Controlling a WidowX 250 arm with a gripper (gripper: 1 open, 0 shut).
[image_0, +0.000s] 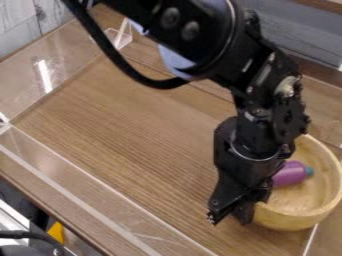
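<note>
My gripper is low at the right, its fingertips at the near left rim of a pale yellow bowl; it appears shut on that rim, though the dark fingers hide the contact. A purple object with a teal end lies inside the bowl, partly hidden behind the gripper.
The wooden table is clear across the middle and left. Clear plastic edging runs along its left and front. A dark cable and a small yellow item lie off the table at the lower left.
</note>
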